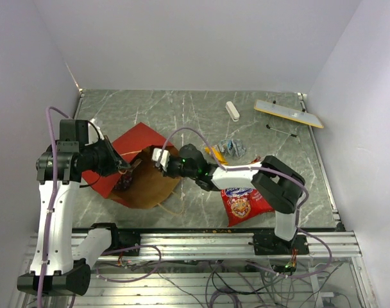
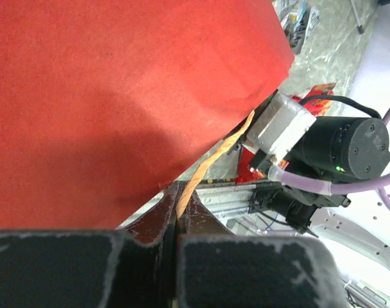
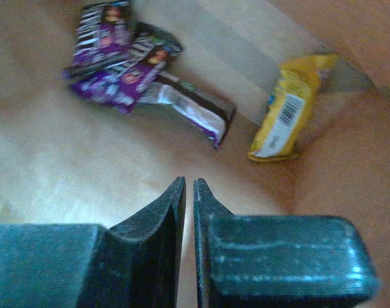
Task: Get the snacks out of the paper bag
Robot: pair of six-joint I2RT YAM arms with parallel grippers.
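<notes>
The red paper bag (image 1: 115, 151) lies on its side, its brown mouth facing right in the top view. My left gripper is shut on the bag's twisted paper handle (image 2: 211, 159). At the bag's mouth, my right gripper points inward, its fingertips a narrow gap apart with nothing between them. Deep inside lie purple snack packets (image 3: 121, 80), bunched together, with a dark and white one (image 3: 188, 106) beside them. A yellow packet (image 3: 286, 112) leans near the bag's side wall. From above, only a dark patch of packets (image 1: 123, 181) shows.
A large red snack bag (image 1: 241, 204) lies to the right, partly under the right arm. Behind that arm are a yellow packet (image 1: 214, 154) and a silvery-blue packet (image 1: 231, 148). A white object (image 1: 232, 111) rests farther back. The back left is mostly clear.
</notes>
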